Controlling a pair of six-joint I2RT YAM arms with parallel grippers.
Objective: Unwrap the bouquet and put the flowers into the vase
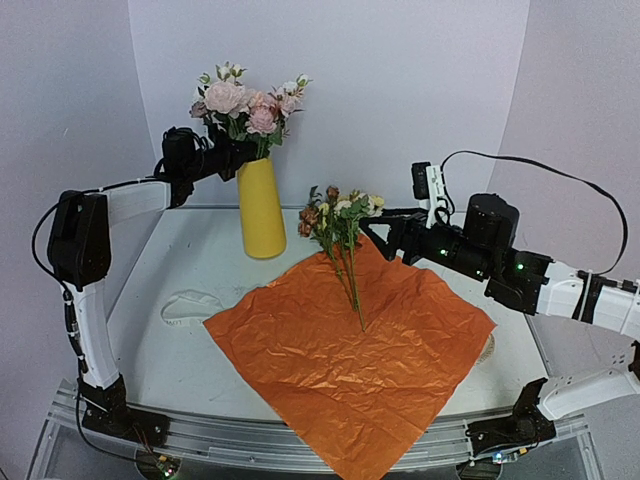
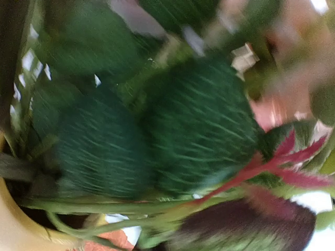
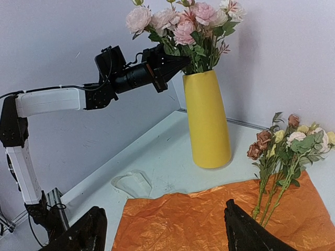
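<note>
A tall yellow vase [image 1: 261, 212] stands on the white table, leaning slightly left, with pink and white flowers [image 1: 245, 108] in its mouth. My left gripper is shut at the vase's rim, its tips in among the stems and leaves. Leaves [image 2: 199, 125] fill the left wrist view and cover the fingers; nothing shows as held. A second bunch, brown, cream and yellow flowers [image 1: 341, 222], lies on the orange sheet with its stems toward the front. Just right of those blooms, my right gripper [image 1: 372, 228] is part open and empty, its fingers [image 3: 88, 230] apart.
The orange sheet [image 1: 350, 380] covers the table's middle and hangs over the front edge. A white strap [image 1: 190, 308] lies left of it. Bare table [image 1: 225, 360] shows at the front left. Walls close in the back and both sides.
</note>
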